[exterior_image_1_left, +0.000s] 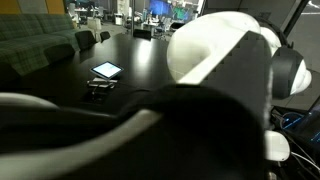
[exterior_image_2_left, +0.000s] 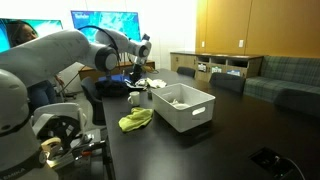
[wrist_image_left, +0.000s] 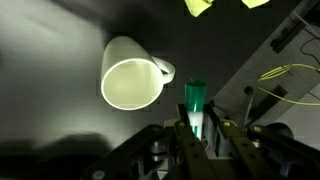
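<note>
A teal-capped marker (wrist_image_left: 195, 97) with a pale body stands out from the fingers of my gripper, which is shut on it in the wrist view. To its left on the dark table is a white mug (wrist_image_left: 118, 58), seen from above with its open mouth and its handle towards the marker. The marker is outside the mug, in this view beside the handle. Exterior view 2 shows the mug (exterior_image_2_left: 134, 99) near the table's left edge, below the arm's far end. The arm itself fills much of exterior view 1, where mug and gripper are hidden.
A white box (exterior_image_2_left: 183, 118) stands right of the mug, with a yellow-green cloth (exterior_image_2_left: 136, 120) in front. Yellow cables (wrist_image_left: 285, 72) lie at the right of the wrist view, past the table's edge. Much of the table's right side (exterior_image_2_left: 240, 135) is clear.
</note>
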